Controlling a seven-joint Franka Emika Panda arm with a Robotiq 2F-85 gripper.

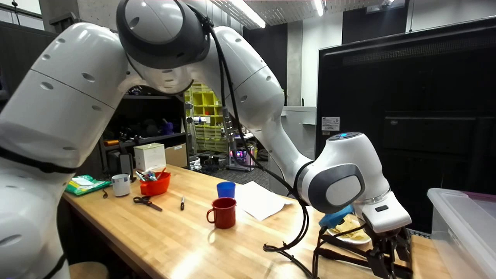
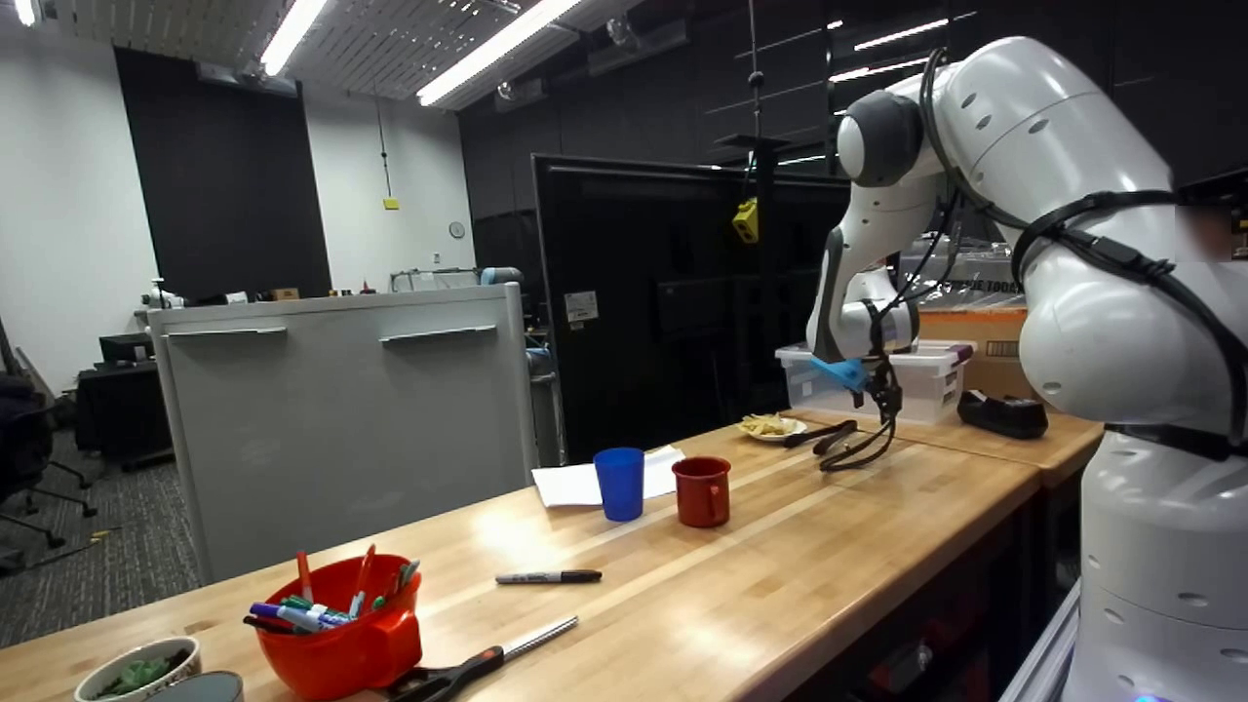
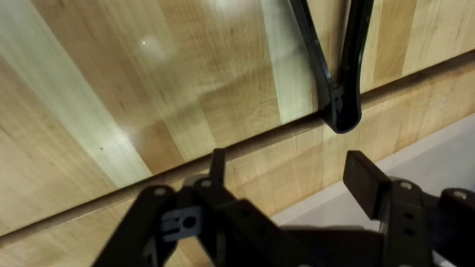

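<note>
Black tongs (image 3: 347, 106) lie on the wooden table, their closed end over the seam between two tabletops in the wrist view and their arms running out of the top edge. My gripper is open, its fingers wide apart with only tabletop and a pale surface behind the gap. The tongs' closed end sits beyond the fingertips, apart from them. In exterior view 1 the gripper (image 1: 390, 258) is at the right end of the tongs (image 1: 344, 251) and hides that end. A plate of chips (image 1: 349, 228) is just behind them.
A clear plastic bin (image 1: 460, 232) stands close on the right, and a large black screen (image 1: 409, 116) behind. A red mug (image 1: 224, 214), a blue cup (image 1: 226, 189) and white paper (image 1: 260, 200) are mid-table. Scissors (image 1: 147, 202) and a red pen holder (image 1: 155, 185) lie farther left.
</note>
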